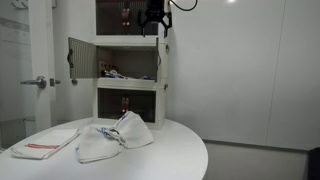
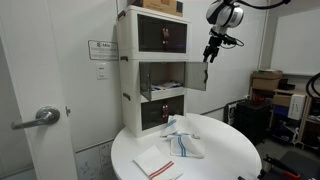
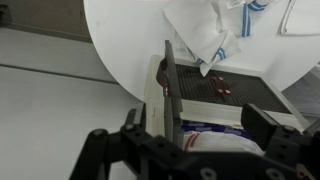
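High above the round table, my gripper (image 1: 153, 22) hangs in front of the cabinet's upper part. Its fingers stand wide apart in the wrist view, and nothing shows between them. The cabinet's middle compartment (image 1: 128, 64) has its door (image 1: 83, 59) swung out, with folded cloths (image 2: 165, 93) inside. On the table, a white cloth with blue stripes (image 2: 186, 146) lies in front of the cabinet, partly bunched. A flatter white cloth with red stripes (image 2: 157, 165) rests beside it, near the table's edge.
The round white table (image 2: 225, 150) has bare surface to the right of the cloths. Closed compartments sit above and below the open one (image 1: 128, 105). A shelf with boxes (image 2: 285, 100) stands at the far right.
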